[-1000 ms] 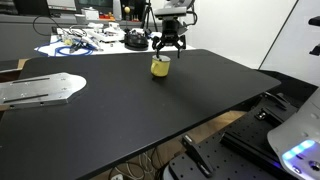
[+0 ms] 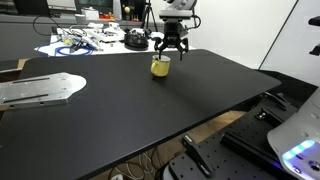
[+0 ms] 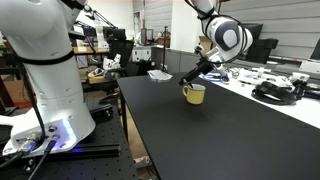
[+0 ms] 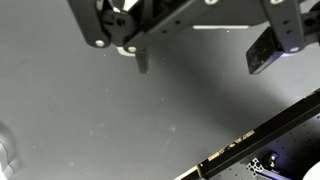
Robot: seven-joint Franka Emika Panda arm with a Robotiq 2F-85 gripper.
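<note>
A yellow mug (image 2: 160, 67) stands upright on the dark table, toward its far side in exterior view 1. My open gripper (image 2: 173, 51) points down close to the mug, its fingers spread apart. From exterior view 2 the mug (image 3: 195, 95) shows in front of the gripper, below the white arm (image 3: 228, 40). The wrist view has bare dark table between the spread fingers and nothing held. I cannot clearly make out the mug in that view, and whether a finger touches it cannot be told.
A silver-grey flat plate-like piece (image 2: 40, 89) lies at the table's left in exterior view 1. Cables and equipment (image 3: 275, 90) line the table's edge behind the arm. Much of the dark table (image 2: 120, 120) on the near side is clear.
</note>
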